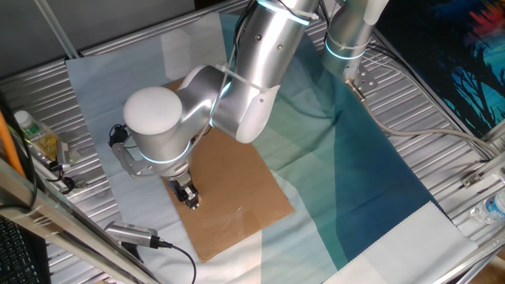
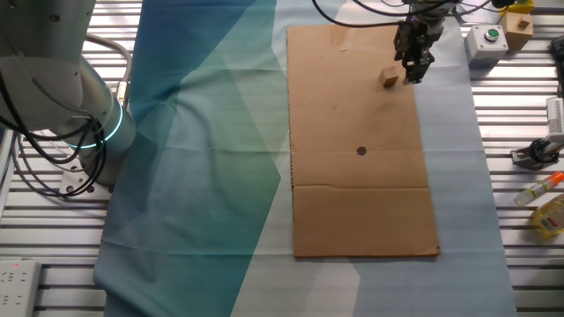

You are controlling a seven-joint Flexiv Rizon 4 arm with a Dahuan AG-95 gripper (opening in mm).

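A small wooden-brown cube (image 2: pixel 389 77) sits on the flat cardboard sheet (image 2: pixel 361 211), near its far right edge in exterior view 2. Just to the right of the cube is my black gripper (image 2: pixel 412 72), low over the sheet's edge, and a slim gap seems to part the two. From exterior view 1, the gripper (image 1: pixel 192 202) points down at the cardboard (image 1: pixel 241 185); the cube is mostly hidden there. The fingers are too small and dark to show whether they are open or shut.
A dark round spot (image 2: pixel 361 151) marks the cardboard. Beyond the cloth on the right stand a grey button box (image 2: pixel 486 44), another wooden block (image 2: pixel 516 29) and a bottle (image 2: pixel 551 216). A silver cylindrical device (image 1: pixel 132 233) with a cable lies near the sheet. Most of the cloth is clear.
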